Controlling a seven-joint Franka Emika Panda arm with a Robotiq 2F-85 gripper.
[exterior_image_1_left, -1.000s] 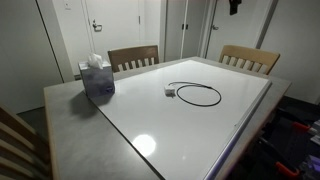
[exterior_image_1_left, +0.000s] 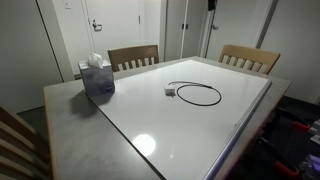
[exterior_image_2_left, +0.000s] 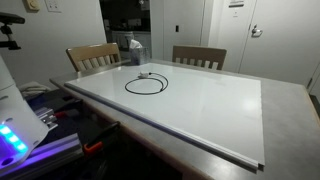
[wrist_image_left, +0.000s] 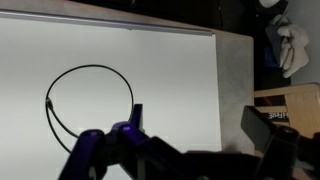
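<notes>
A black cable (exterior_image_1_left: 217, 98) lies in a loose loop on the white board (exterior_image_1_left: 150, 115), one end running to a small white block (exterior_image_1_left: 169, 91). In the wrist view the cable loop (wrist_image_left: 131, 92) is left of my gripper. My gripper is open, its fingers wide apart with the board, its edge and the floor seen below them. High above the table, only a dark tip of the gripper (exterior_image_1_left: 211, 5) shows at the top of the first exterior view. The white block (exterior_image_2_left: 143, 76) is also visible in the second exterior view.
A tissue box (exterior_image_1_left: 97, 80) stands at the table's left side in the first exterior view. Wooden chairs (exterior_image_1_left: 134, 57) surround the table. Most of the board around the cable is bare.
The dark gripper tip has shifted left along the top of the first exterior view. The cable, block and tissue box have stayed put.
</notes>
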